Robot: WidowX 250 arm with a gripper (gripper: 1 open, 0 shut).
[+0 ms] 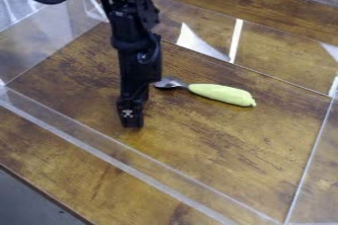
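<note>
My black gripper point(132, 109) hangs low over the wooden floor of a clear-walled enclosure, left of centre, pointing down. It is open; what lies between its fingers, if anything, is hard to make out. Just to its right a spoon-like metal utensil point(169, 84) lies on the wood, and a pale yellow-green object point(222, 95), long like a corn cob or vegetable, lies beside it, over the utensil's handle end or forming it.
Transparent walls point(132, 158) border the wooden board point(211, 155) on several sides, with white patches on the back wall. The board's front and right portions are clear.
</note>
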